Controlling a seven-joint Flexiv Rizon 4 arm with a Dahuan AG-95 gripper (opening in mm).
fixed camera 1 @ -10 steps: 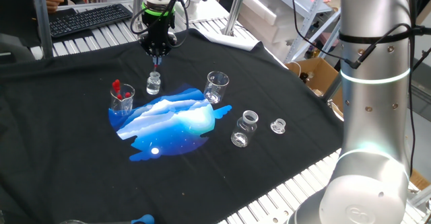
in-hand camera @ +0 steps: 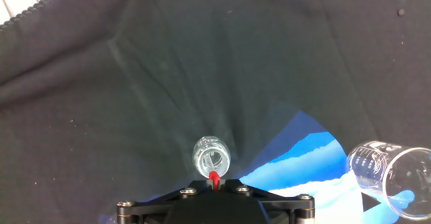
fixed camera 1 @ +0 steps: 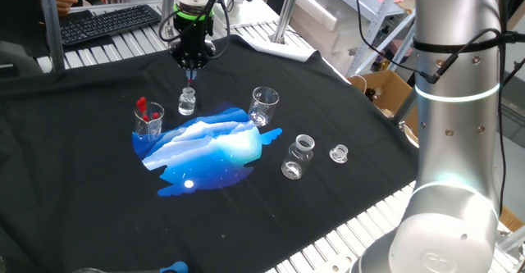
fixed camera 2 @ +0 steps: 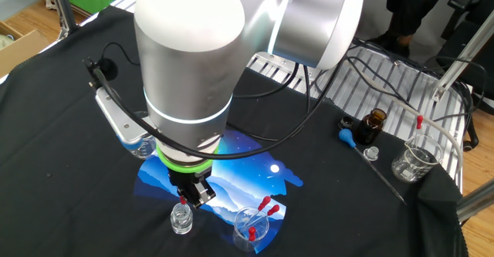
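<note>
My gripper [fixed camera 1: 190,73] is above a small clear glass bottle [fixed camera 1: 187,102], shut on a red-topped dropper [in-hand camera: 214,176]. In the wrist view the red top shows between the fingertips, and a thin clear stem seems to reach down into the bottle's open neck. How deep it goes is hard to see. Upright on the black cloth, the bottle [fixed camera 2: 181,219] stands just under the fingers. Beside it a glass beaker [fixed camera 1: 148,124] holds several red-topped droppers [fixed camera 2: 265,204].
Another beaker [fixed camera 1: 263,106], a larger open bottle [fixed camera 1: 297,157] and a glass stopper [fixed camera 1: 339,153] stand on the cloth. In exterior view 2, a brown bottle [fixed camera 2: 371,126], a blue-bulb pipette [fixed camera 2: 347,138] and a further beaker [fixed camera 2: 417,159] lie to the right. A blue printed picture [fixed camera 1: 205,154] fills the middle.
</note>
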